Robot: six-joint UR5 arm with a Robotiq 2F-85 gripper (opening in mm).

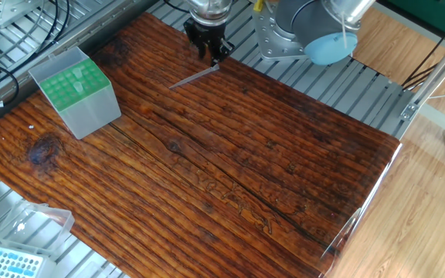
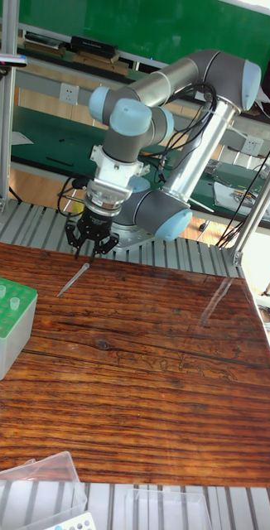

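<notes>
A thin translucent pipette tip lies on the brown wooden board, near its back edge; in exterior view 3 the same pipette tip slants across the wood. Close to the tip's wider end, my black gripper points downward. Exterior view 3 shows the gripper with its fingers spread and nothing visible between them. It appears above the board and apart from the pipette tip. A clear box with a green rack top stands at the board's left side, with a couple of tips upright in it.
A clear lid and a box of blue-and-white pieces sit off the board at the front left. The arm's base is mounted on the slatted metal table behind the board. The middle and right of the wood are bare.
</notes>
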